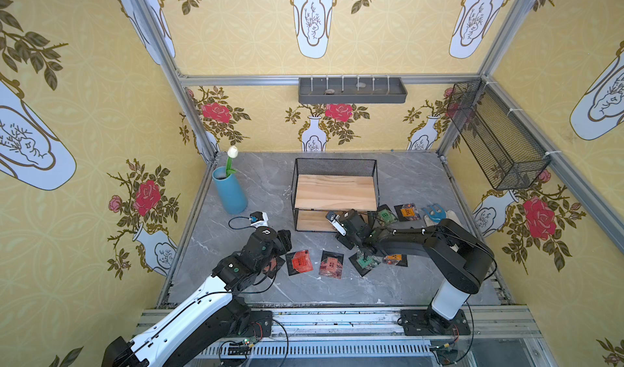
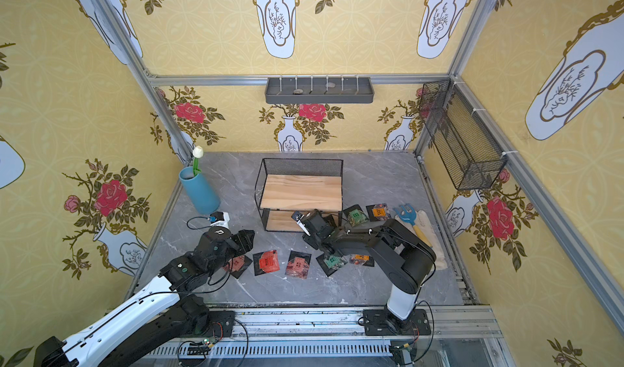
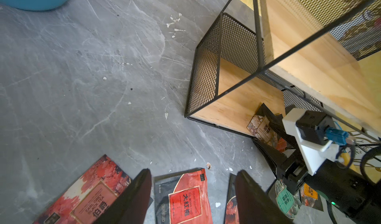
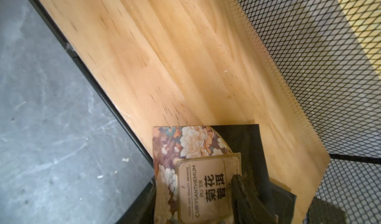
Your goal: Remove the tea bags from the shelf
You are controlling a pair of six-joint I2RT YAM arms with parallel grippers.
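Note:
The shelf [image 1: 335, 192] is a black mesh rack with two wooden boards. On its lower board [image 4: 206, 77] lies a floral Chrysanthemum Pu'er tea bag [image 4: 208, 188], and a dark packet [image 4: 286, 202] shows partly behind it. My right gripper reaches in at the shelf's right front; its fingers stand apart, one on each side of the floral bag. Whether they touch it I cannot tell. My left gripper hangs open above the table, left of the shelf, holding nothing. Below it lie a red Da Hong Pao bag [image 3: 185, 204] and an Earl Grey bag [image 3: 97, 196].
Several tea bags lie on the table, among them a pinkish one [image 1: 331, 265] and a green one [image 1: 386, 214]. A blue vase [image 1: 230, 193] stands at the left. A blue tool [image 2: 407, 213] lies at the right. Bare table surrounds the vase.

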